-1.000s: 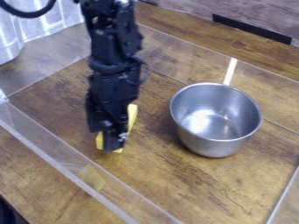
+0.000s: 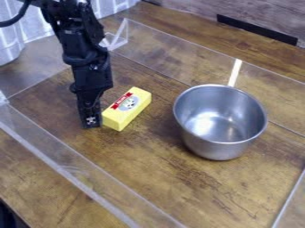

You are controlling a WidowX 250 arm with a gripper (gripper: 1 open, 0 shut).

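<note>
My black gripper (image 2: 93, 114) reaches down from the upper left to the wooden table, just left of a yellow box (image 2: 134, 101) with a red-and-white label, which lies flat at a slant. The fingertips sit low beside the box's left end; whether they are open or shut, or touch it, is hard to tell.
A large steel pot (image 2: 219, 138) stands right of the box. A clear plastic object is at the upper left, and clear strips or edges run along the left and right of the wooden table (image 2: 167, 191). The front middle is clear.
My gripper has moved back and to the left, away from the camera and off the top of the yellow box, which now shows almost whole.
</note>
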